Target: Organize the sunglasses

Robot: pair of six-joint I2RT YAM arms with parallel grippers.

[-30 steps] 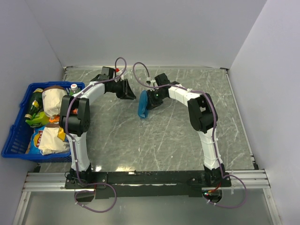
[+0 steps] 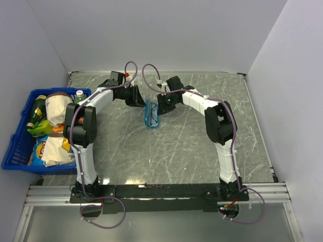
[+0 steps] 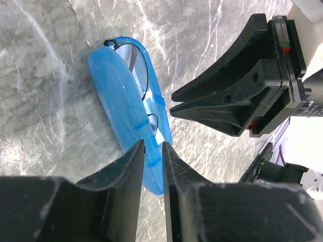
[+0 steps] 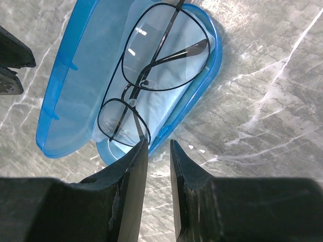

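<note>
The blue glasses case lies open on the marble table between the grippers. Folded black-framed glasses rest inside on a pale cloth. My left gripper has its fingertips just off the lid's edge, nearly shut and holding nothing. My right gripper is at the opposite rim, shut on the case; the exact contact at both fingertips is partly hidden.
A blue basket full of bottles, bags and packages stands at the left under the left arm. The table is clear in front of the case and to the right.
About a second ago the case looked closed or nearly so and slightly farther right; now it is open. The right arm has shifted slightly.
</note>
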